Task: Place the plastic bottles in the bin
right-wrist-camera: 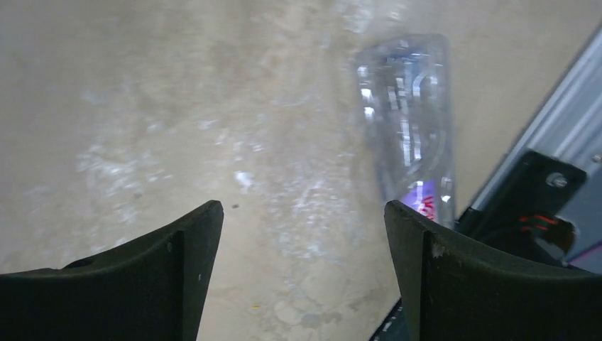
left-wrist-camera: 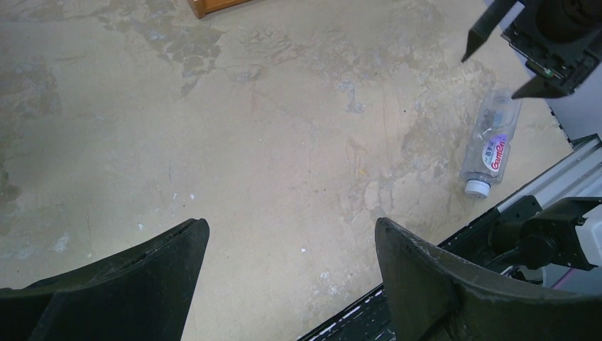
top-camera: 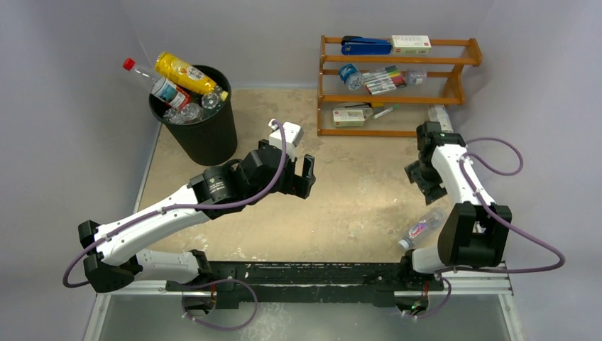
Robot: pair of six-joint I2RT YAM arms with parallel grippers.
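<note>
A clear plastic bottle with a white cap [top-camera: 422, 227] lies at the table's front right, seen also as a bottle [left-wrist-camera: 490, 142] in the left wrist view and a blurred bottle [right-wrist-camera: 408, 121] in the right wrist view. My right gripper [top-camera: 424, 183] hangs open above and behind it, nothing between its fingers. My left gripper [top-camera: 304, 176] stands open over the middle of the table, empty. The black bin [top-camera: 206, 138] at the back left is heaped with bottles. Another clear bottle [top-camera: 440, 115] lies by the rack, partly hidden behind the right arm.
A wooden rack [top-camera: 389, 132] at the back holds boxes, markers, jars and a blue stapler. Walls close in the sides and back. The middle of the table [top-camera: 355, 192] is clear.
</note>
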